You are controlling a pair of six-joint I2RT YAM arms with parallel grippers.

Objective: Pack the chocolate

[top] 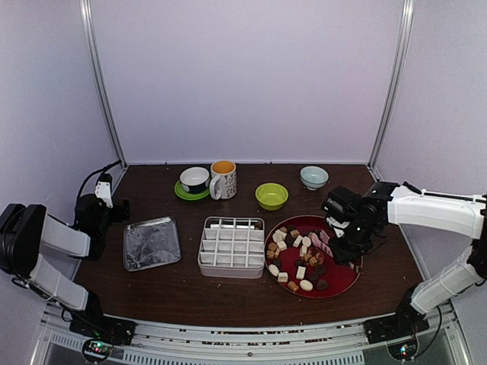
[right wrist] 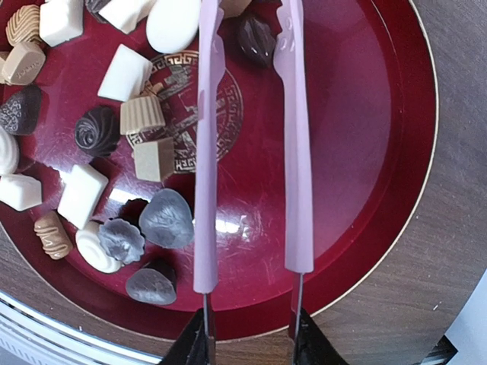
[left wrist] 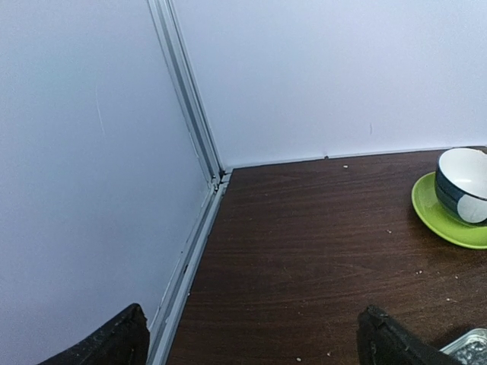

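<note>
Assorted white, caramel and dark chocolates lie on the round red plate [top: 341, 283]. My right gripper, fitted with long pink fingers, is part open above the plate, with a dark chocolate [right wrist: 254, 39] between or just beneath its tips. Left of the plate stands a white compartment box [top: 231, 248], its cells appearing empty. My left gripper [top: 122, 209] is open at the table's left side, away from the chocolates, nothing between its fingers.
A metal tray [top: 151, 244] lies left of the box. Along the back are a bowl on a green saucer [top: 190, 195], a mug [top: 223, 183], a green bowl [top: 272, 196] and a light blue bowl [top: 314, 178].
</note>
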